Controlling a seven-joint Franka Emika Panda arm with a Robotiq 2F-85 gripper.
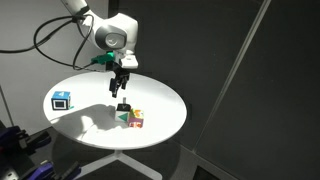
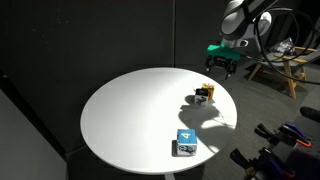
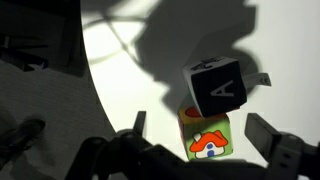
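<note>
My gripper is open above the table, its fingers spread wide with nothing held. Below it in the wrist view is a block point(image 3: 215, 86) with a black face and a white letter A. Touching or nearly touching that block is a second one point(image 3: 207, 139), with a red-and-white house picture on green. In exterior view 1 the gripper point(image 1: 118, 86) hangs over the black block point(image 1: 124, 106) and the coloured block point(image 1: 136, 118). A blue block point(image 2: 186, 142) with a white picture face stands apart from the pair, near the rim.
The round white table point(image 2: 130, 110) is otherwise bare, with broad free room. Its edge curves close to the blue block. A wooden chair point(image 2: 280, 75) stands on the floor beyond the table.
</note>
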